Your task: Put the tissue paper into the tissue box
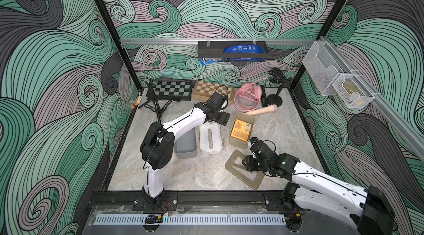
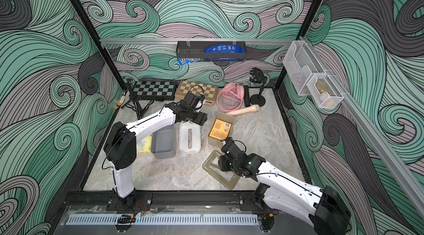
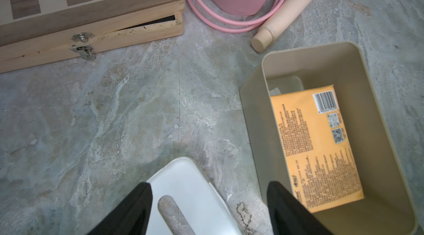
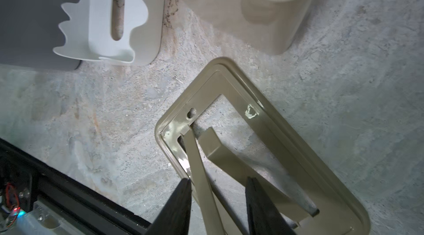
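Observation:
An orange tissue pack (image 3: pixel 318 146) lies inside an olive-grey box (image 1: pixel 235 144). My left gripper hangs open above the white lid (image 1: pixel 216 142), to the box's left, with nothing between its fingers. My right gripper is over the olive lid (image 4: pixel 282 133), which lies on the table in front of the box. Its fingers stand apart above the lid's strips; whether they touch it I cannot tell.
A grey container (image 1: pixel 185 148) is left of the white lid. Chessboards (image 1: pixel 170 89), a pink item (image 1: pixel 240 98), a wooden rod (image 1: pixel 262 109) and a black stand (image 1: pixel 274 100) line the back. The right side is fairly clear.

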